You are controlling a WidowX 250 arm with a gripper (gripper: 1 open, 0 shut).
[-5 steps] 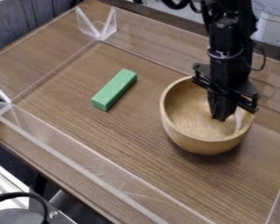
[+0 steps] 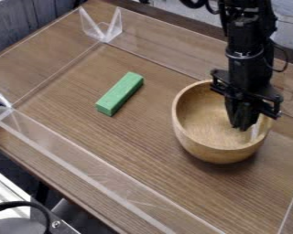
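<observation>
My black gripper (image 2: 241, 119) reaches down from the top right into a tan wooden bowl (image 2: 204, 137), at the bowl's right side. The fingertips are dark and small against the bowl; the fingers look shut, with nothing clearly visible between them. A small pale area shows beside the fingers at the bowl's right inner side.
A green block (image 2: 120, 93) lies left of the bowl on the wooden table (image 2: 88, 155). A clear plastic piece (image 2: 103, 27) stands at the back left. The front and left of the table are mostly free. Black cables (image 2: 21, 219) lie at the bottom left.
The gripper has shifted slightly right within the bowl, and the bowl sits a little further right than before. The green block has stayed put.
</observation>
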